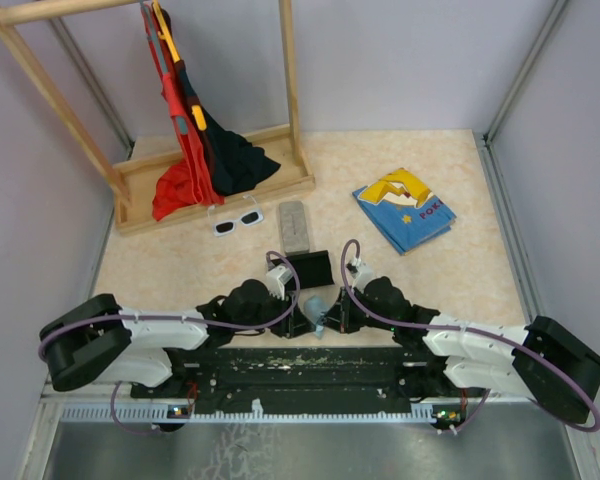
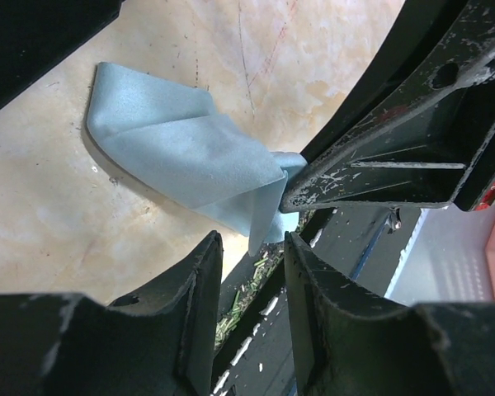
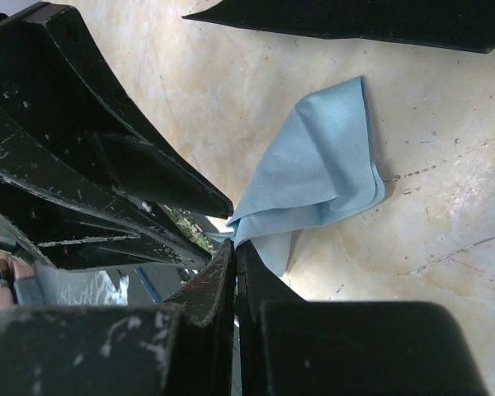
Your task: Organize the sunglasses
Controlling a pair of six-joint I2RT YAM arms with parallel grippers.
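Note:
White-framed sunglasses [image 1: 251,217] with dark lenses lie left of the grey glasses case [image 1: 293,228], which stands open with its black inside [image 1: 310,270] showing. Nearer the front edge is a folded light-blue cloth [image 2: 173,148], lying between the two arms. My right gripper is shut on a fold of this cloth, at its front end. From the left, my left gripper reaches in open, and the raised cloth edge shows between its fingers without being clamped.
A wooden rack [image 1: 216,199] with red and dark garments [image 1: 185,185] hanging occupies the back left. A blue and yellow folded cloth [image 1: 405,210] lies at the back right. Table space on the right and far left is clear.

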